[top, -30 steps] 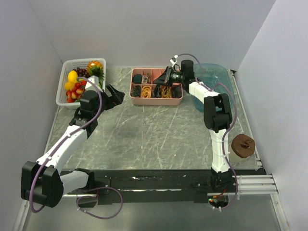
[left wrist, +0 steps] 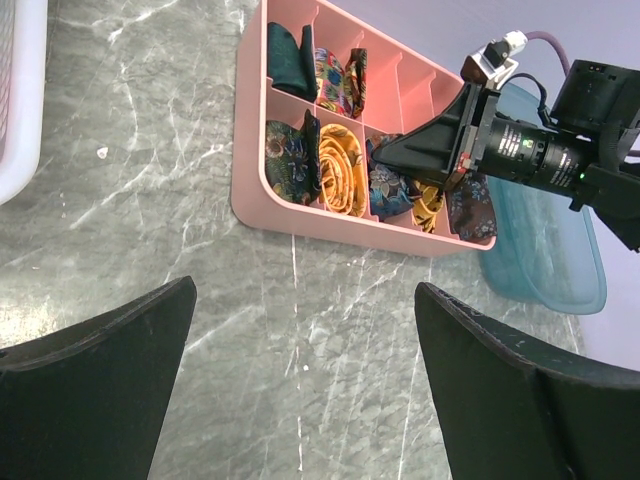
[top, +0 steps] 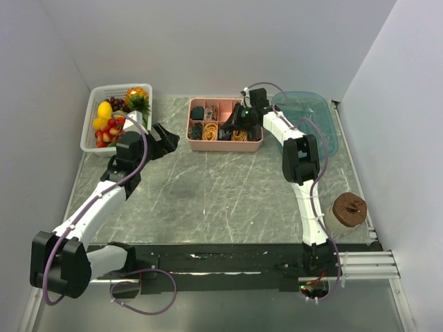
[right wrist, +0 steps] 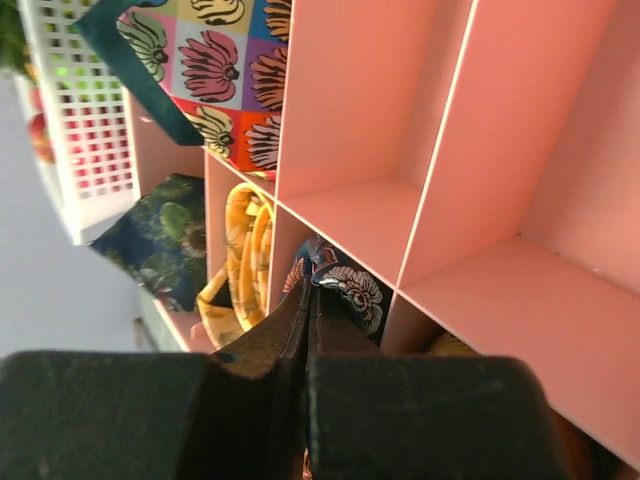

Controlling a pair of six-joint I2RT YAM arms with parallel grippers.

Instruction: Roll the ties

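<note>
The pink divided box [top: 223, 146] at the back middle holds ties: yellow rolls [left wrist: 340, 170], dark floral ones [left wrist: 287, 160], a teal one and a multicoloured patterned one [right wrist: 225, 75]. My right gripper is down in a front compartment, shut, its tips against a dark floral tie [right wrist: 355, 298]; whether any fabric is between them is hard to tell. My left gripper [top: 167, 139] stands open above the table, left of the box, with nothing between its fingers.
A white basket [top: 90, 138] of fruit is at the back left, a teal bin [top: 325, 124] behind the right arm, and a brown-topped canister [top: 349, 211] at the right edge. The middle of the table is clear.
The right arm has moved slightly left, its gripper lower into the box. The left arm has stayed still.
</note>
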